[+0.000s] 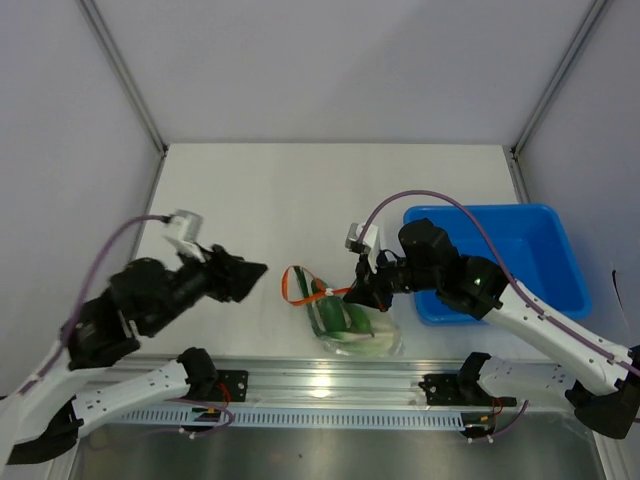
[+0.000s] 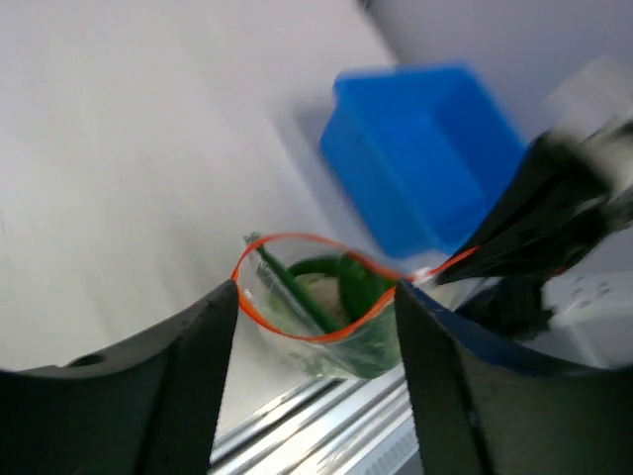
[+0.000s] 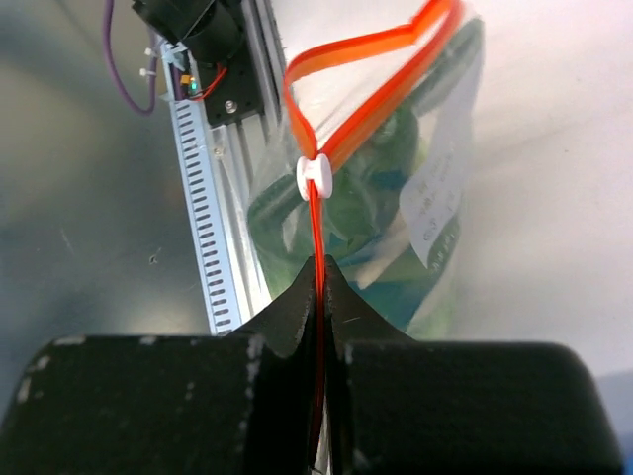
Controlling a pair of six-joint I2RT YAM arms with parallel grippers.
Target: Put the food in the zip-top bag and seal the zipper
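The zip top bag (image 1: 335, 320) holds green food and stands near the table's front edge, its orange zipper rim looped open at the left, with a white slider (image 3: 314, 176) on it. My right gripper is shut on the zipper strip beside the slider. My left gripper (image 1: 235, 275) is apart from the bag, up and to the left, blurred; in the left wrist view its two blurred fingers stand apart with the bag seen beyond them and nothing gripped.
A blue bin (image 1: 515, 255) sits at the right of the table. The back and left of the white tabletop (image 1: 230, 185) are clear. A metal rail runs along the front edge.
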